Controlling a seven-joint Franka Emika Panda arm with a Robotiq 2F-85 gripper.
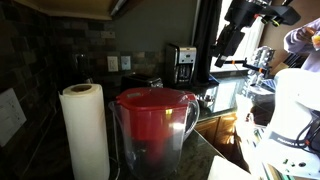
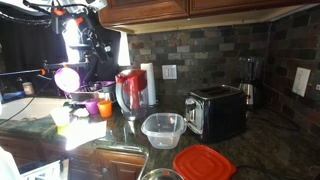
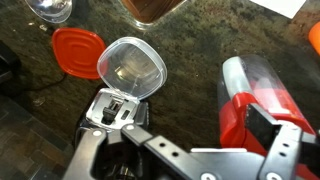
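Observation:
In the wrist view my gripper appears open, its fingers wide apart across the lower edge, with nothing visibly held. It hangs above the counter, high at the right in exterior view 1 and at the upper left in exterior view 2. A clear pitcher with a red top stands on the counter; the right finger overlaps it in the wrist view without visible contact. A clear square container sits open and apparently empty. Beside it lies a flat red lid. Behind the container is a black and silver toaster.
A paper towel roll stands close to the pitcher. Orange and purple cups are grouped near the sink. A blender occupies the back corner. Bare dark counter separates the container from the pitcher.

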